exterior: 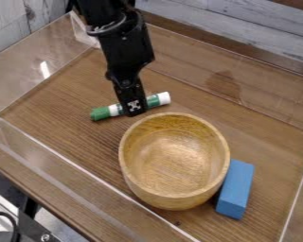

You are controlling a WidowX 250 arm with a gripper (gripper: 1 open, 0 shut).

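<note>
My black gripper [133,102] reaches down from the top of the view, its tip right over a green and white cylindrical object [107,112] lying on the wooden surface. The tip covers the middle of that object; whether it touches it, I cannot tell. The gripper looks narrow, shut, with nothing clearly visible held in it.
A large yellow bowl [173,178] sits just in front and right of the gripper. A blue block [235,189] lies to the right of the bowl. The wooden floor [60,123] is clear to the left and at the back right, bounded by pale walls.
</note>
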